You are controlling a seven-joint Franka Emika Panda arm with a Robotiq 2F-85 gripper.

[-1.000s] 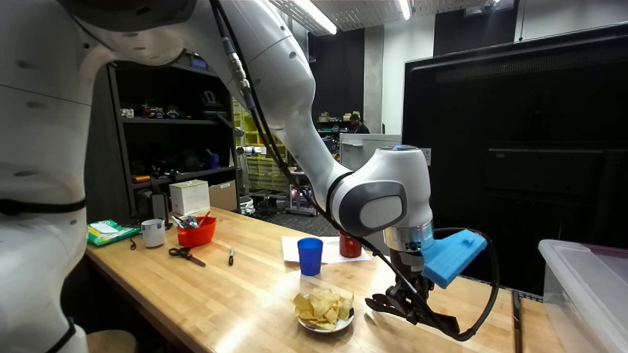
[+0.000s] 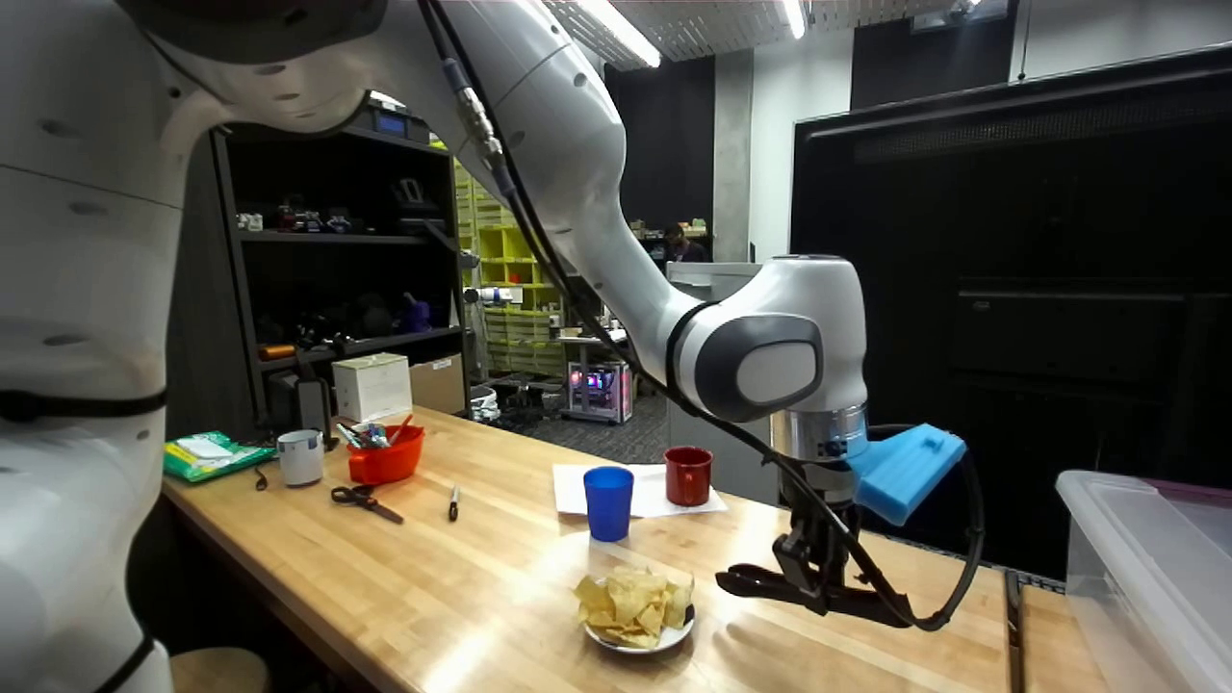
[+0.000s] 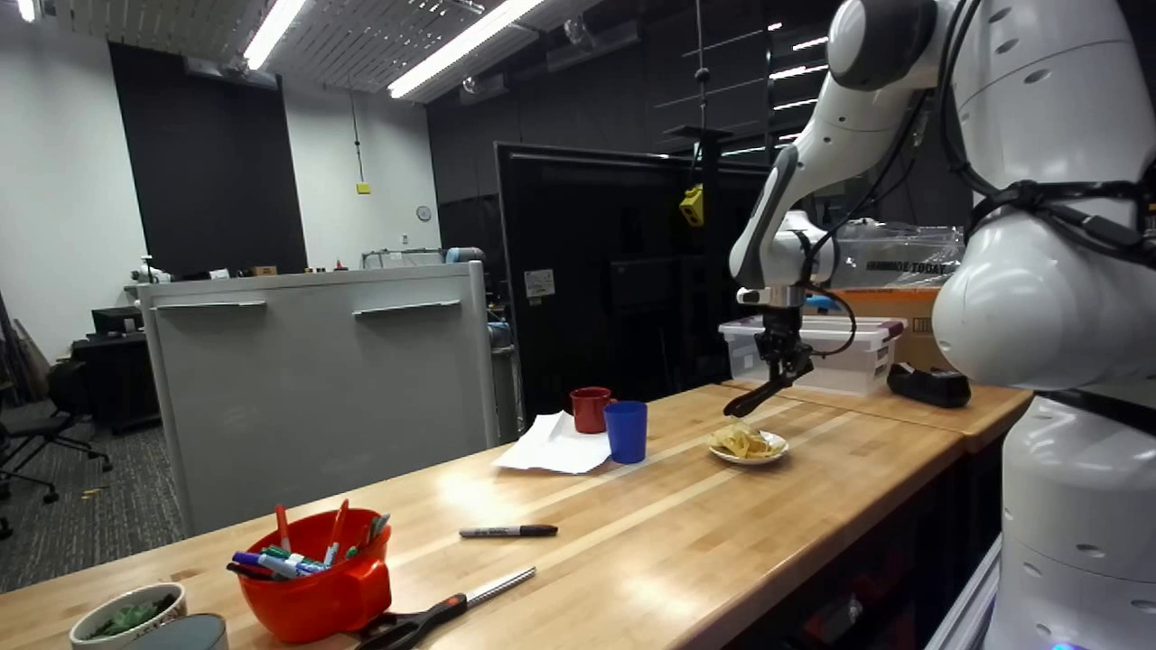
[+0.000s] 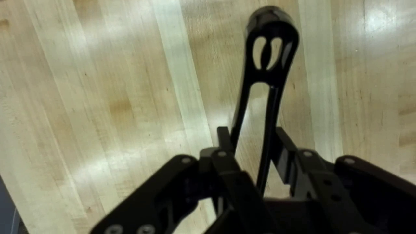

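My gripper is shut on a long black utensil (image 4: 269, 50), seen from above in the wrist view. The utensil has two slim bars joined at a rounded end with two oval slots; its other end is hidden by the gripper. In exterior view 1 it lies crosswise under the gripper (image 2: 815, 572), above the table. A plate (image 2: 629, 649) of yellow chips (image 2: 632, 603) sits to the left of it in that view. In exterior view 2 the utensil (image 3: 755, 402) slants down above and behind the chips (image 3: 742, 440).
A blue cup (image 2: 608, 503) and a red mug (image 2: 688, 475) stand at the back by white paper (image 2: 571, 490). Scissors (image 2: 365, 501), a marker (image 2: 453, 503) and a red container (image 2: 387, 462) of pens lie farther left. A clear bin (image 2: 1138, 554) stands at the right.
In exterior view 1 my gripper has risen and shifted slightly right, the black utensil going up with it and looking more level. The plate, cup and mug have not moved.
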